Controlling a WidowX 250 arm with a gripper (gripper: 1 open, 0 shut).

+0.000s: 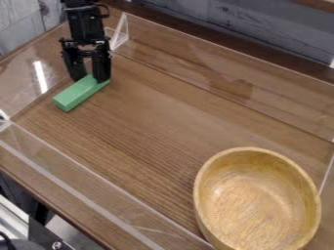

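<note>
A black robot gripper [86, 61] reaches down from the top left, over the far end of a flat green block [76, 96] that lies on the wooden table [170, 117]. Its fingers are small and dark; whether they grip the block or stand open around it cannot be made out.
A large round tan bowl [257, 200] sits at the lower right. The middle and upper right of the table are bare. The table's left edge runs close beside the green block.
</note>
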